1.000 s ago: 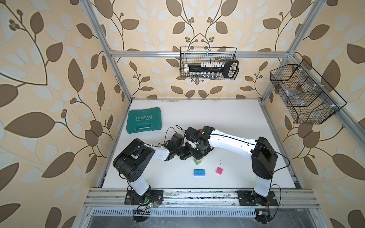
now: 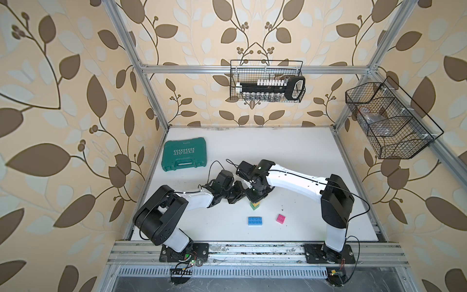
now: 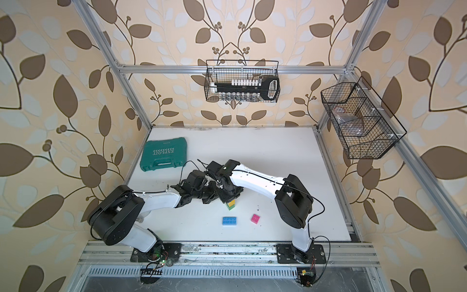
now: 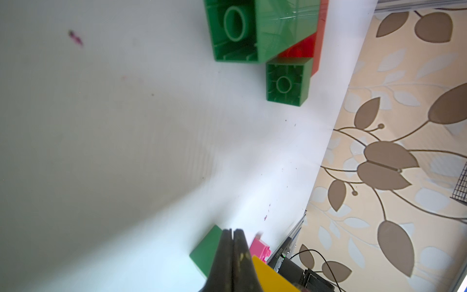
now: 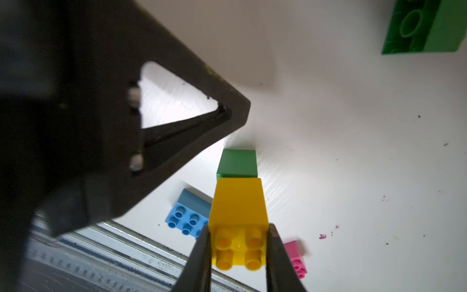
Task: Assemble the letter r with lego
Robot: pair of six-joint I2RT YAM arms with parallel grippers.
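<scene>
My right gripper is shut on a yellow brick (image 5: 239,202), whose studs show between the fingertips. A green brick (image 5: 237,163) shows just past the yellow one; whether they are joined I cannot tell. My left gripper is shut, and nothing shows between its fingers; the green brick and the yellow brick (image 4: 274,279) appear on either side of its tips. In the right wrist view, the left gripper's dark finger (image 5: 228,109) reaches in beside the bricks, apart from the yellow one. Larger green (image 4: 287,29), small green (image 4: 287,80) and red (image 4: 318,39) pieces stand together farther off.
A blue brick (image 2: 255,221) and a pink brick (image 2: 281,219) lie loose near the front. A green case (image 2: 184,153) rests at the back left. Both arms' wrists crowd together over mid-table; the back right is clear.
The left forearm has swung outward and toward the front left, while its gripper stays near the bricks. The right gripper and the yellow and green bricks have shifted slightly right.
</scene>
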